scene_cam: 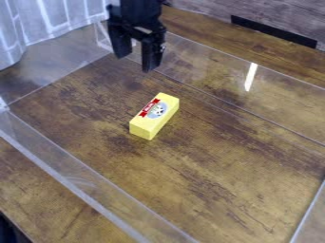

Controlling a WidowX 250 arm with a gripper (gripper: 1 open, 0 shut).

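Note:
A yellow box (155, 117) with a red and white printed label lies on the wooden surface near the middle of the view, angled slightly. At the top, left of centre, hangs my black gripper (135, 57), behind and above the box and apart from it. Its two fingers are spread open, with nothing seen between them, and look slightly blurred.
Clear plastic walls (86, 174) border the wooden work area (229, 161). A translucent pale object (32, 24) stands at the top left, and a dark strip runs along the top right. The floor around the box is clear.

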